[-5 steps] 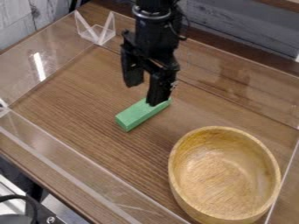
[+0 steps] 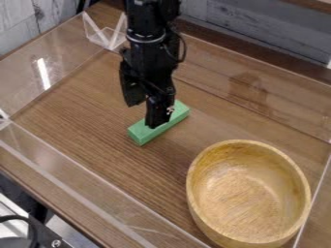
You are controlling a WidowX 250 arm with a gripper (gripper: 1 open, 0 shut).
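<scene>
A green rectangular block lies diagonally on the wooden table at the centre. The black gripper hangs over it, pointing down, with its lower part in front of the block's upper end. It looks open, with nothing seen held between its fingers.
A yellow oval bowl sits at the front right. A clear plastic object stands at the back left. The wooden table is clear left of the block and to its upper right.
The gripper has moved left and lower in the view, toward the green block, and has turned. The block and bowl have not visibly moved.
</scene>
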